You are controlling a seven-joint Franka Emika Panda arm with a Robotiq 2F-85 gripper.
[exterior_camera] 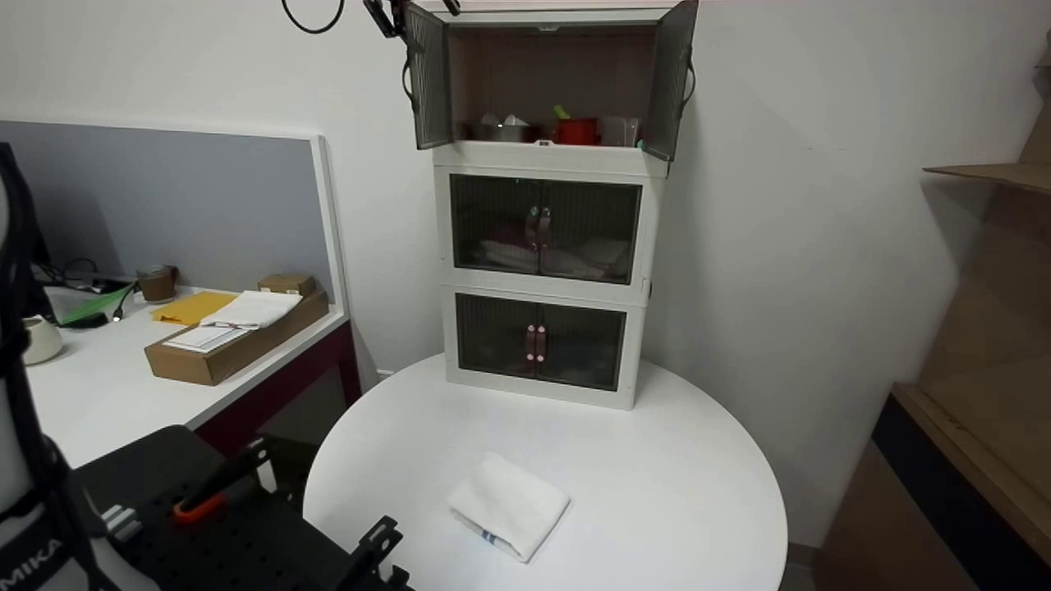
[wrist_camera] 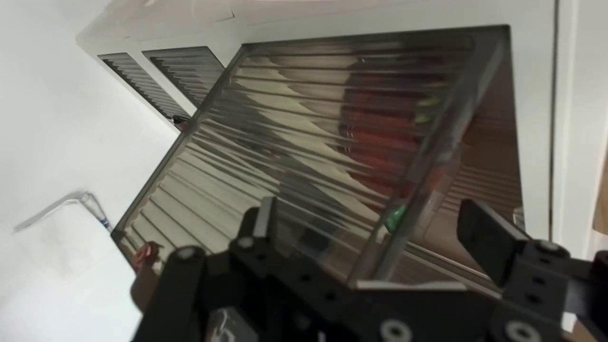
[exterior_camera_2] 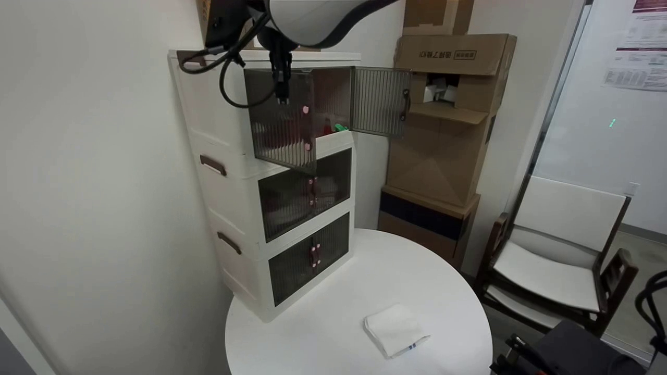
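My gripper is open, with its fingers spread wide in the wrist view. The ribbed left door (wrist_camera: 273, 165) of the top cabinet fills much of that view, its free edge running through the gap between the fingers; whether it touches them I cannot tell. In exterior view 1 this left door (exterior_camera: 430, 84) stands swung outward, and the right door (exterior_camera: 674, 79) is open too. Inside sit a red pot (exterior_camera: 577, 131), a grey pot (exterior_camera: 514, 133) and a clear container (exterior_camera: 620, 130). Exterior view 2 shows the gripper (exterior_camera_2: 282, 100) hanging in front of the left door (exterior_camera_2: 281, 122).
The two lower cabinets (exterior_camera: 543, 340) have their doors shut. A folded white towel (exterior_camera: 509, 507) lies on the round white table (exterior_camera: 680, 473), otherwise clear. Cardboard boxes (exterior_camera_2: 431, 150) are stacked beyond the cabinet; a desk (exterior_camera: 98, 394) stands at the left.
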